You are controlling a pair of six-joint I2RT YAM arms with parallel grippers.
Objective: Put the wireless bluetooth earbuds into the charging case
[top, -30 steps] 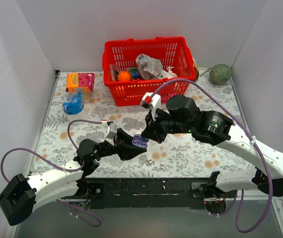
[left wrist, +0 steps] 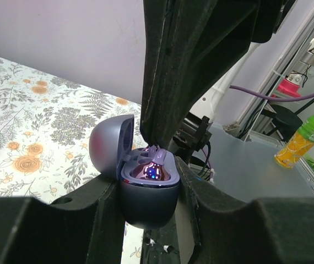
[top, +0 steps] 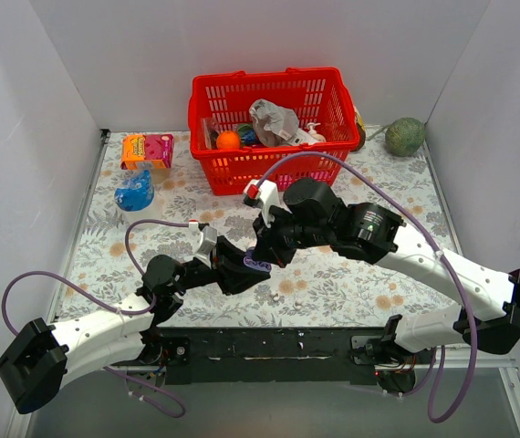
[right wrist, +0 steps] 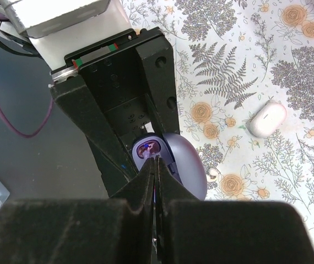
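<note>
The purple charging case (left wrist: pixel 149 203) is held upright with its lid (left wrist: pixel 111 144) swung open, and my left gripper (top: pixel 254 265) is shut on its body. Inside the case's well, a glossy purple piece, seemingly an earbud (left wrist: pixel 160 157), shows just below my right fingertips; how deep it sits I cannot tell. My right gripper is shut, its tips right over the case opening, with nothing visible between them. In the right wrist view the case lid (right wrist: pixel 189 165) lies to the right of those tips, partly covered by them. A second earbud cannot be made out.
A red basket (top: pixel 223 169) with mixed items stands at the back. At the left are a snack box (top: pixel 147 151) and a blue-topped container (top: pixel 135 192). A white rounded object (right wrist: pixel 267 119) lies on the floral cloth. The cloth right of the grippers is mostly clear.
My right gripper has moved left over the case, from its right edge to above its opening. My left gripper and the case have stayed in place.
</note>
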